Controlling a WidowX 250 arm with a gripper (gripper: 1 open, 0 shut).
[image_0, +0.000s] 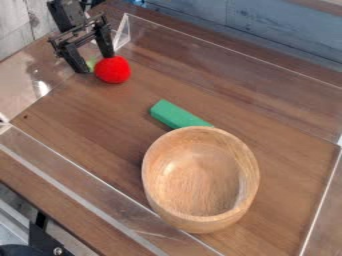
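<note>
At the upper left of the wooden table my black gripper stands open, low beside a red ball. The ball lies just to the right of its fingers. Something pale green, partly hidden by the gripper, sits at the ball's left. A green block lies in the middle of the table, and a wooden bowl stands near the front.
Clear low walls edge the table, with blue planks behind. The right and middle parts of the tabletop are mostly free.
</note>
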